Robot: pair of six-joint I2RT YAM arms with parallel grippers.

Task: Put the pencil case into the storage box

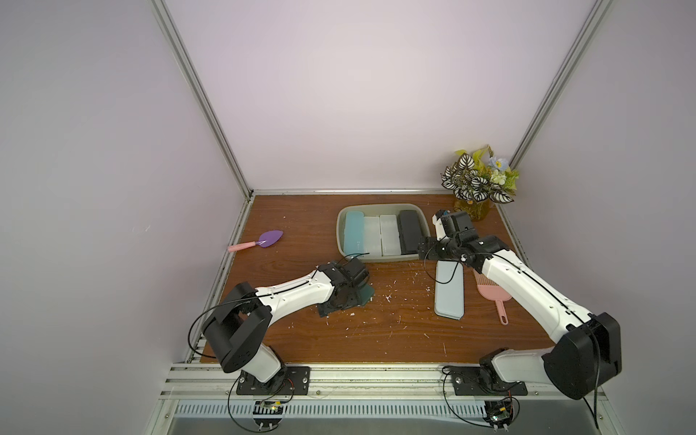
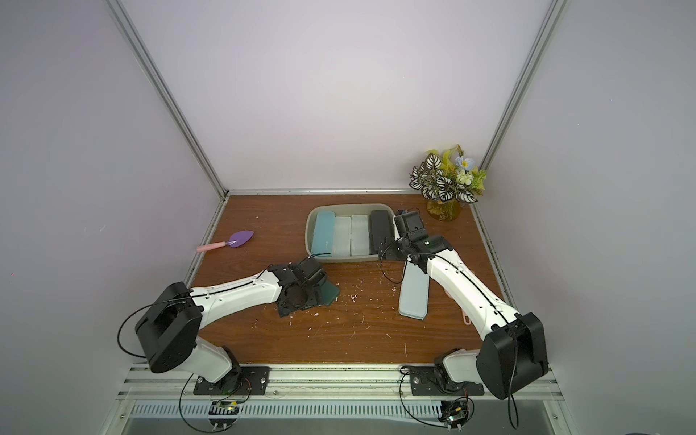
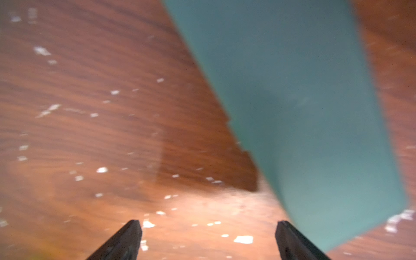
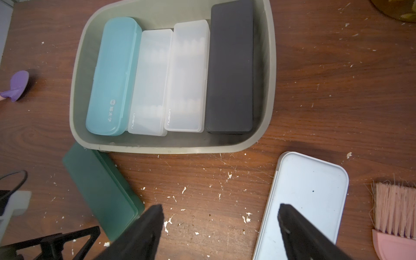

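Note:
The grey storage box (image 4: 195, 150) stands at the back of the table. It holds a light blue case (image 4: 113, 73), two clear cases and a black case (image 4: 230, 69). A dark green case (image 4: 101, 190) lies flat on the table in front of the box's left part, partly covered by my left arm from above. In the left wrist view, my left gripper is open; the green case (image 3: 294, 112) passes by its right finger, and bare table shows between the fingers. Beside the box's right front corner, my right gripper has its fingers apart with nothing between them.
A pale, flat case (image 4: 305, 195) lies below my right gripper, with a pink brush (image 4: 394, 212) to its right. A purple trowel (image 1: 269, 237) is at the left, and a flower vase (image 1: 475, 208) at the back right. Crumbs litter the middle table.

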